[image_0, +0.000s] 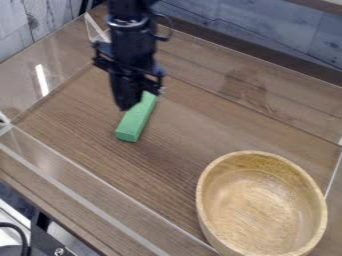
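Observation:
My gripper (126, 76) hangs in the upper middle of the camera view, its dark body slightly blurred. Just under it, on the wooden surface, lies a green rectangular block (134, 124), partly covered by the gripper's lower parts. Whether the fingers are open or shut is not clear.
A round beige bowl (261, 240) sits at the lower right. The wooden surface (74, 160) is clear at the middle and left except for the green block. Walls run along the back, and dark cables lie at the lower left corner.

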